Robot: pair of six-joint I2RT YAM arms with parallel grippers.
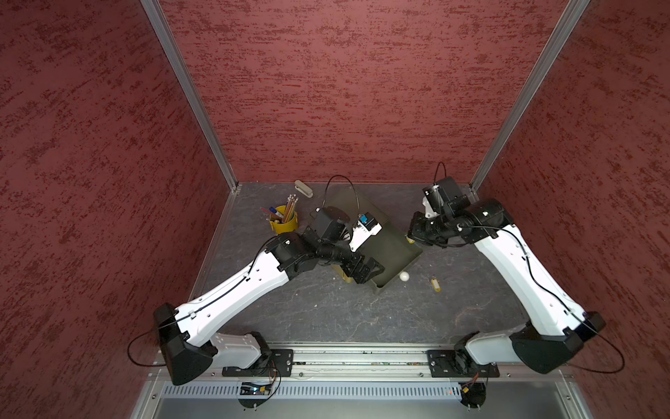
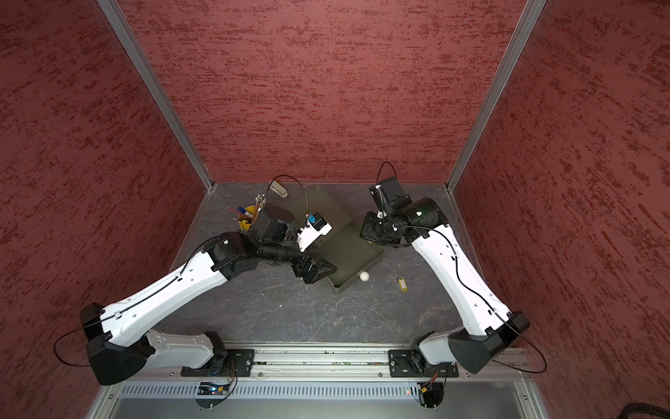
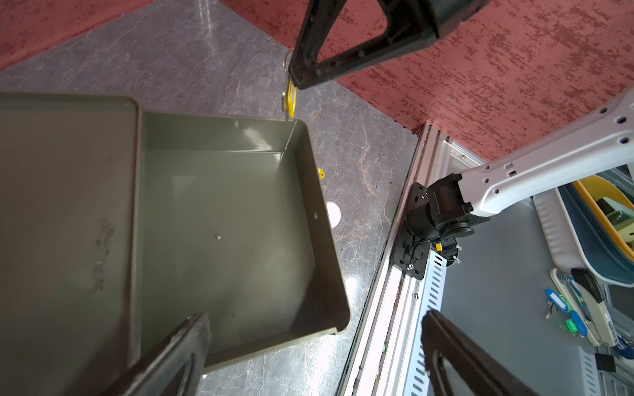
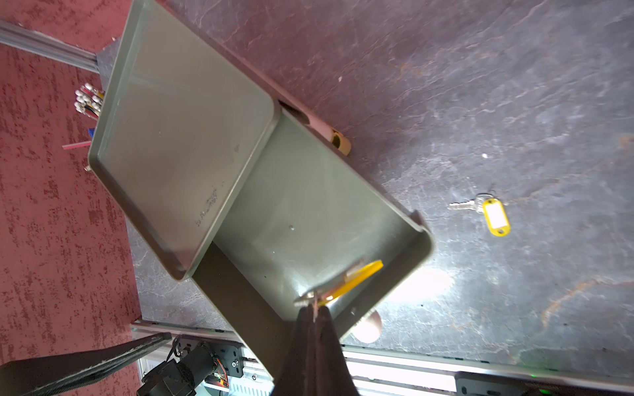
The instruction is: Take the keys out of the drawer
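My right gripper is shut on a key with a yellow tag (image 4: 353, 282), which hangs from its fingertips. In the left wrist view this yellow tag (image 3: 291, 99) appears over the corner of the grey-green drawer (image 3: 308, 151), above its rim. The drawer's floor shows bare in that view. A second key with a yellow tag (image 4: 496, 216) lies on the table right of the drawer. My left gripper is open over the drawer's near side, nothing between its fingers.
A white ball (image 1: 404, 276) sits against the drawer's outer wall. Toward the back left stand a yellow cup (image 1: 286, 225) of pencils and a pale stapler-like object (image 1: 303, 188). The table's front area is clear.
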